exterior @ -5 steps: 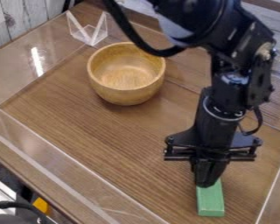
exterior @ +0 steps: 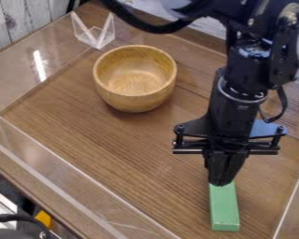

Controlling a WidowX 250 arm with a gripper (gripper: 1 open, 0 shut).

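Note:
The black gripper (exterior: 226, 175) hangs over the right front of the wooden table, its fingertips pointing down and close together, shut with nothing seen between them. Just below and in front of it a flat green block (exterior: 224, 211) lies on the table, apart from the fingertips as far as the view shows.
A round tan bowl (exterior: 137, 93) stands at the back left of the table (exterior: 90, 159), with a clear plastic holder (exterior: 93, 33) behind it. Clear strips edge the table at left and right. The middle and front left are bare wood.
The gripper has risen away from the green block, up in the view, uncovering more of the block's top end. The block lies where it was.

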